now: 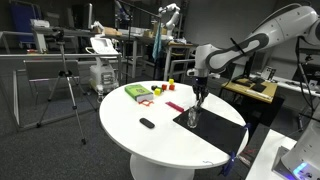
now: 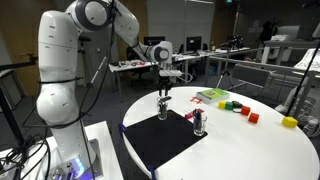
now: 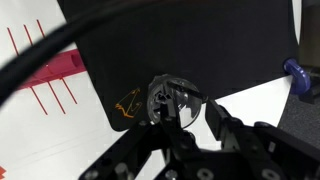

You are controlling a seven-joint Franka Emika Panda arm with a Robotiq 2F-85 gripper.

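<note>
Near one edge of a black mat (image 2: pixel 160 142) stands a clear, shiny cup (image 2: pixel 163 105). In exterior view 1 the same cup (image 1: pixel 193 119) is at the mat's left side. My gripper (image 2: pixel 163 91) is just above it, pointing down. The wrist view shows the round cup (image 3: pixel 158 92) from above, partly covered by my dark fingers. Whether the fingers touch it, or hold anything, is too dark and small to tell. A second upright container (image 2: pixel 198 124), with dark contents, stands by the mat's right edge in exterior view 2.
A green book (image 2: pixel 212 95) and red and yellow blocks (image 2: pixel 253 118) lie farther off on the white table. A dark object (image 1: pixel 147 123) rests left of the mat. Blue items (image 1: pixel 228 165) are at the table's edge. White table surface is clear around these.
</note>
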